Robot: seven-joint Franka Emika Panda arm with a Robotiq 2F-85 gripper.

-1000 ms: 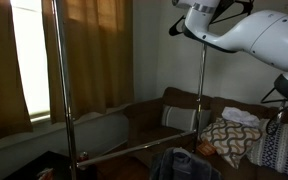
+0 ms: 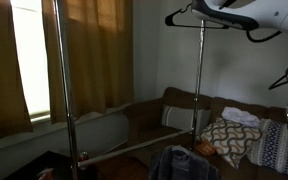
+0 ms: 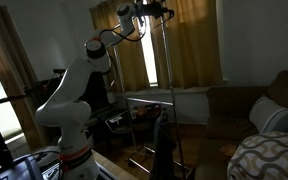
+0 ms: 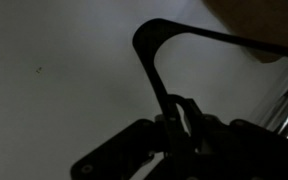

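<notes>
A black hanger (image 4: 152,55) runs up from my gripper in the wrist view, bending round at its end and crossing to the right. The dark fingers are shut on it. In exterior view 1 the hanger (image 2: 174,20) shows near the top, beside a metal pole (image 2: 200,75); the gripper itself is out of that frame. Exterior view 2 has my gripper (image 3: 156,10) high up by the pole's top, too dark for detail. A dark garment (image 2: 182,165) is low at the bottom of exterior view 1, partly cut off.
Another upright pole (image 2: 64,85) stands at the left, with a low crossbar (image 2: 124,152) between the poles. Behind is a brown couch (image 2: 154,118) with a patterned pillow (image 2: 227,138) and a striped one (image 2: 279,148). Orange curtains (image 2: 99,60) hang beside the window.
My arm has risen, taking the wrist out of the top of exterior view 1. The hanger has gone up with it. The poles, garment and couch have not moved.
</notes>
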